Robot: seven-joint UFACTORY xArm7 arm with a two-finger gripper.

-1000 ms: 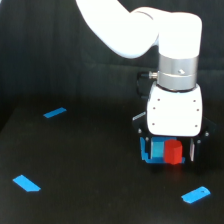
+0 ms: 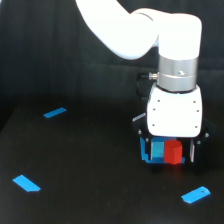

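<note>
At the right of the camera view, my gripper points down under its white hand. Just below the hand sit a light-blue block and a red block, side by side and touching. Dark fingers stand well apart, one on either side of the pair. Against the dark background I cannot tell whether they touch the blocks. The tops of both blocks are partly hidden by the hand.
Blue strips lie flat on the black table: one far left, one near left, one near right. More blue shows beside and under the blocks. The table's middle and left are otherwise clear.
</note>
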